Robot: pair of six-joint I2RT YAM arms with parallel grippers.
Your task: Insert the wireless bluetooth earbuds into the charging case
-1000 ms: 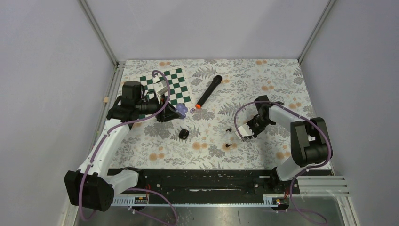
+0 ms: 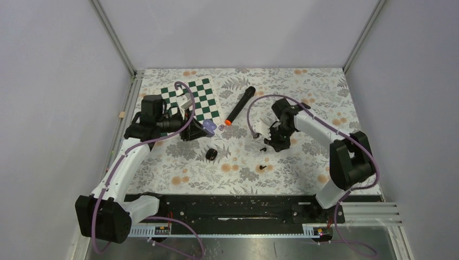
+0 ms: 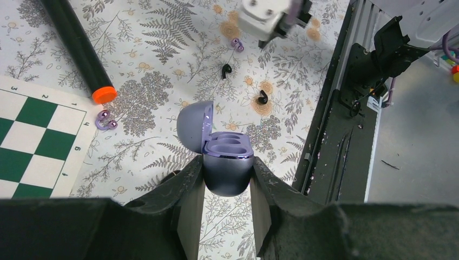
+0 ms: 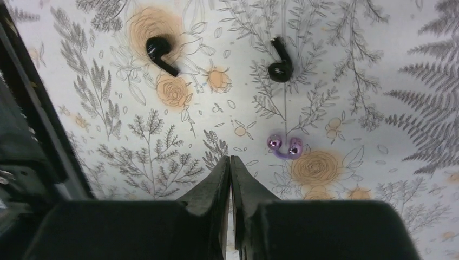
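My left gripper is shut on the lilac-and-grey charging case point(image 3: 227, 168), whose lid stands up with the earbud slots exposed, above the table's left-centre. Two black earbuds lie apart on the patterned mat in the right wrist view, one point(image 4: 157, 49) upper left, the other point(image 4: 280, 71) upper middle. My right gripper is above the mat, its fingertips together at the bottom of that view, with nothing visible between them. A pair of small lilac earbuds point(image 4: 295, 147) lies just right of those fingertips in the image.
A black cylinder with orange end point(image 2: 241, 103) and a chequered board point(image 3: 38, 135) lie toward the back. Another lilac pair point(image 3: 107, 122) sits by the board. A round black object point(image 2: 211, 154) lies at front centre. The table's front edge point(image 2: 227, 197) is dark.
My right gripper and arm have moved up and leftward in the top view, toward the table's middle. The left gripper with the case has barely moved.
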